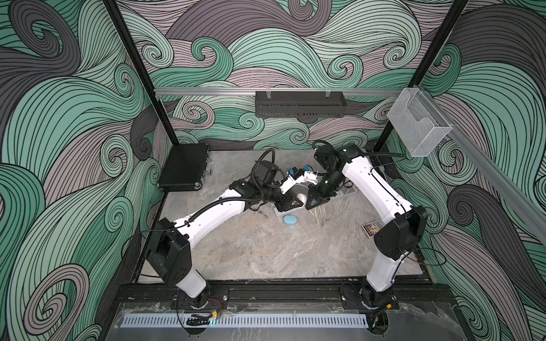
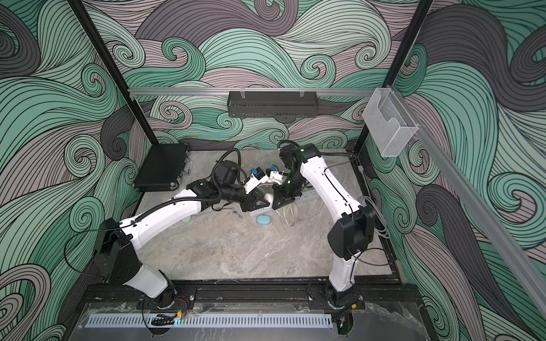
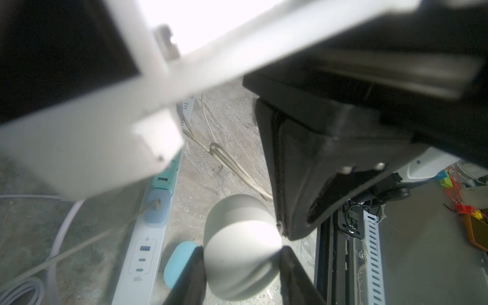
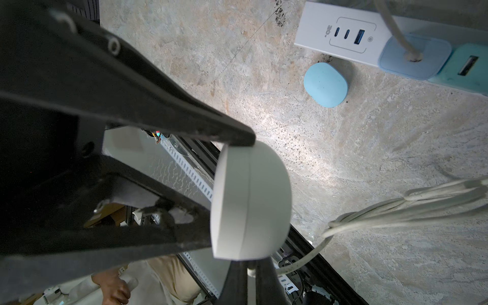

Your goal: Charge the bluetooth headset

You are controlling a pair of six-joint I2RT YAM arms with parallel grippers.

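A white rounded headset case (image 3: pixel 239 244) is pinched between the fingers of my left gripper, held above the table. My right gripper is shut right against one end of the white case (image 4: pixel 254 203). A thin pale charging cable (image 4: pixel 305 256) runs into its fingers, with a light strip of it showing between them. In the left wrist view, the tip of a right finger (image 3: pixel 300 226) almost meets the case's side. Whether the cable's plug sits inside the case's port is hidden. Both grippers meet above the middle of the table in the top views.
Below lies a white power strip (image 4: pixel 315 33) with a blue adapter (image 4: pixel 416 53) and a teal one (image 4: pixel 465 66) in it. Beside it rests a light-blue oval object (image 4: pixel 325 85). Bundled cable (image 4: pixel 396 213) trails over the table, whose front area is clear.
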